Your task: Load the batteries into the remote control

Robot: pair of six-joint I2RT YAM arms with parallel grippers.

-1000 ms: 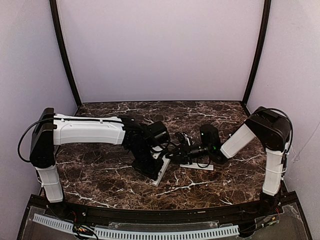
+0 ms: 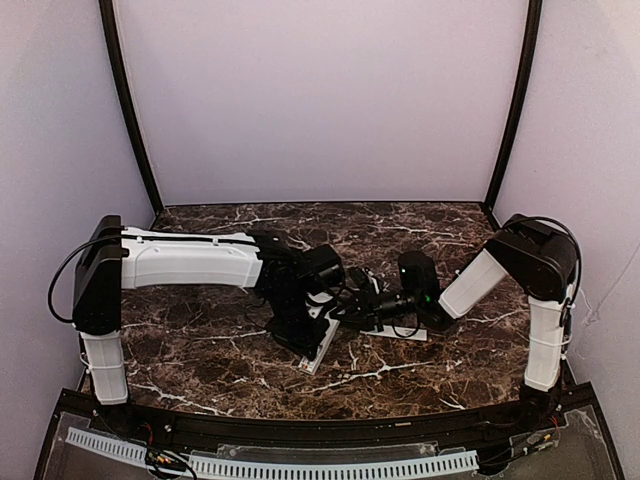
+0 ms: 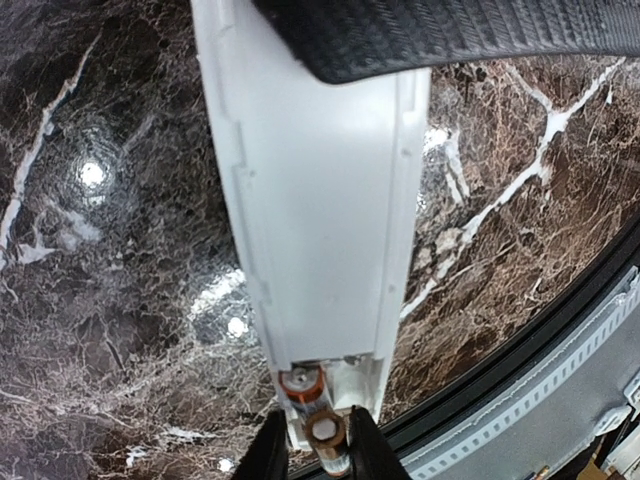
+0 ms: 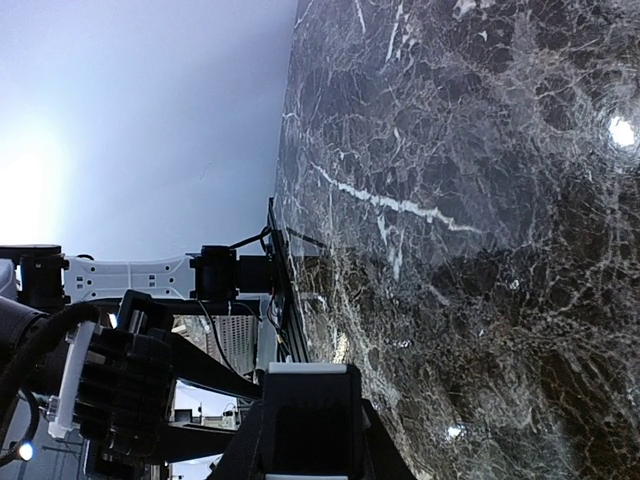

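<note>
The white remote control (image 2: 316,356) (image 3: 310,220) lies lengthwise under my left gripper, battery bay toward the fingers. One battery (image 3: 304,385) sits in the bay. A second battery (image 3: 330,450) is tilted between my left fingertips, overlapping the first; whether they grip it is unclear. My right gripper (image 2: 350,310) is at the remote's far end, shut on it; the right wrist view shows its dark fingers at the bottom, with the marble table and my left arm beyond.
A white strip (image 2: 400,333), probably the cover, lies under the right arm. The marble table (image 2: 220,370) is clear at the front and back.
My left arm has shifted slightly right and toward the front of the table. The right arm looks still.
</note>
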